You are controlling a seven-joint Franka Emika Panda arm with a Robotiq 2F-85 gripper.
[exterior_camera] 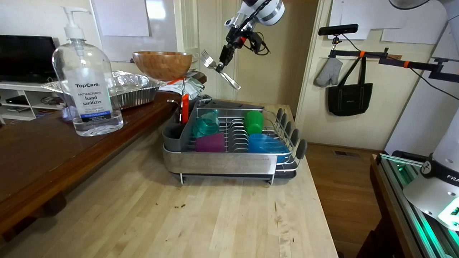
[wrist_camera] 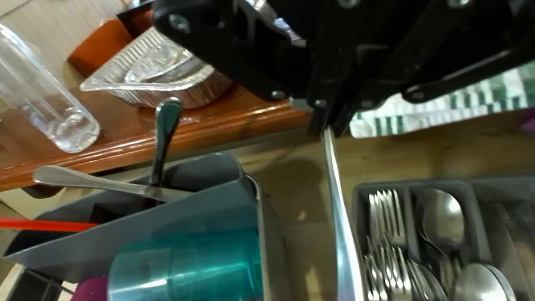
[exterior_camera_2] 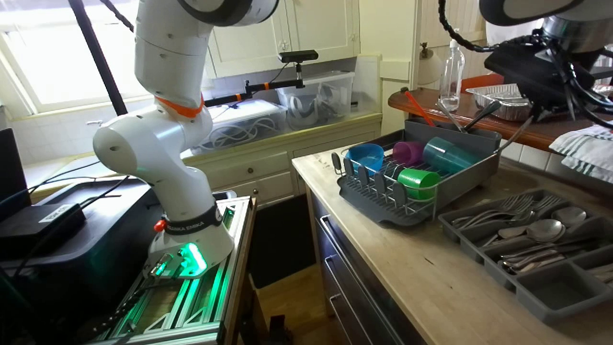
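Note:
A metal fork (exterior_camera: 227,79) hangs tilted in the air behind the dish rack, its tines up and to the left in exterior view 1. My gripper (exterior_camera: 220,67) is shut on it partway along its length. In the wrist view the fork's handle (wrist_camera: 342,225) runs down from the black fingers (wrist_camera: 317,122); its tines are hidden there. Beneath it, the grey cutlery tray (wrist_camera: 357,200) holds forks (wrist_camera: 388,220) and spoons (wrist_camera: 446,220) in separate compartments. The rack's grey utensil holder (wrist_camera: 220,198) lies left of the handle.
In the dish rack (exterior_camera: 219,162) lie a teal cup (exterior_camera: 206,124), a purple cup (exterior_camera: 211,142), a green cup (exterior_camera: 254,122) and a blue cup (exterior_camera: 267,144). A sanitizer bottle (exterior_camera: 88,86), foil pan (exterior_camera: 136,91) and wooden bowl (exterior_camera: 162,65) stand on the raised counter. The front worktop is clear.

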